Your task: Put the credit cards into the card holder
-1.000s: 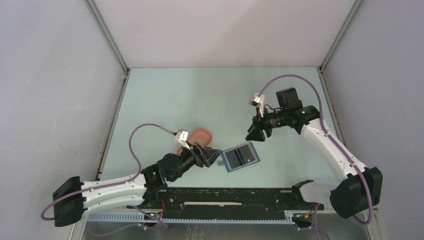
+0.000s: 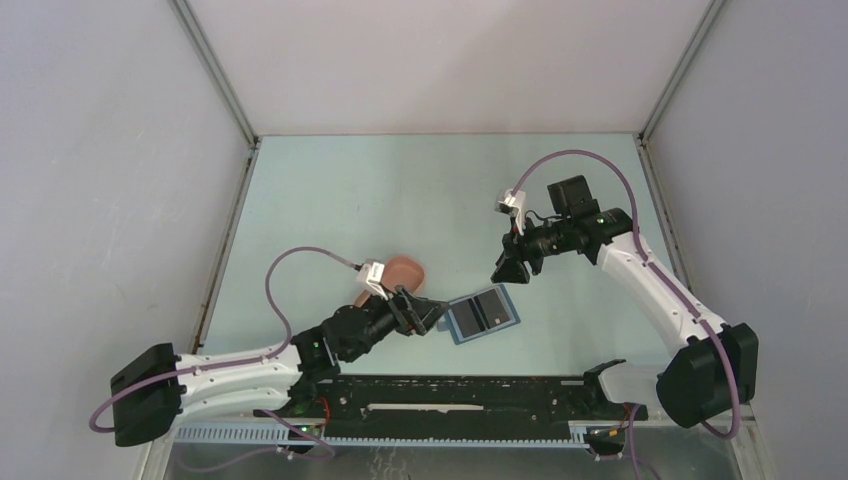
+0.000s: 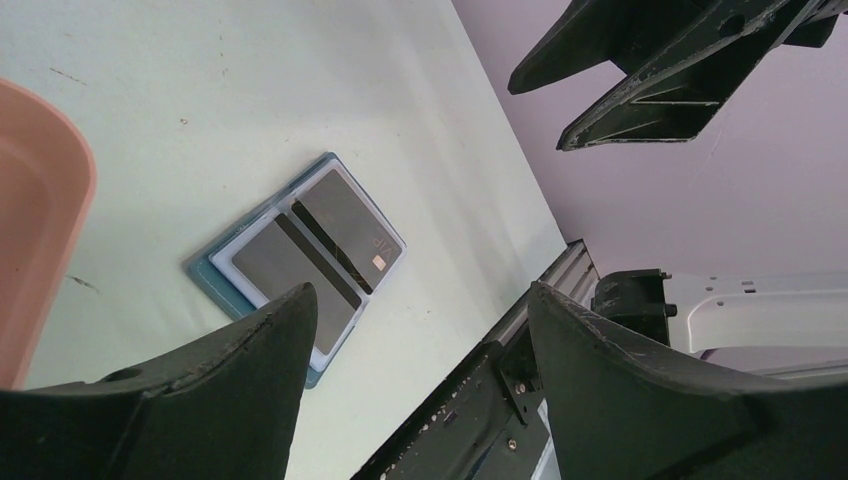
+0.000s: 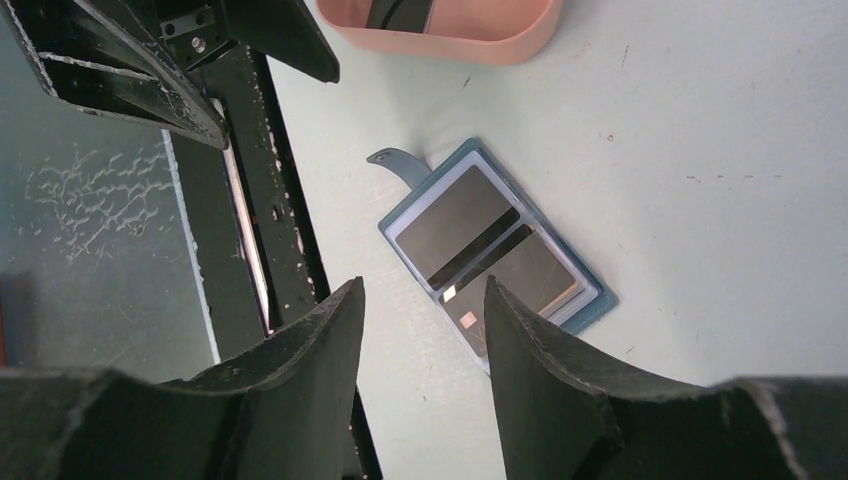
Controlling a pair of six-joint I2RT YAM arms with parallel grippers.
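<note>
The blue-edged card holder (image 2: 482, 340) lies open on the table, its two clear pockets showing. In the right wrist view one dark grey card (image 4: 458, 222) sits in one pocket and a second dark grey card (image 4: 535, 270) in the other. Another dark card (image 4: 400, 14) lies inside the pink basket, partly cut off by the frame. My left gripper (image 2: 436, 318) stands open at the holder's left edge, nothing between its fingers. Open and empty too, my right gripper (image 2: 513, 276) hovers at the holder's upper right side.
The pink basket (image 4: 470, 47) stands just behind my left gripper, partly covered by that arm in the top view. A grey strap tab (image 4: 397, 164) sticks out from the holder's left side. The table's far half is clear.
Both arms have shifted only very slightly, the left gripper a little to the right toward the holder. The holder and basket have not moved.
</note>
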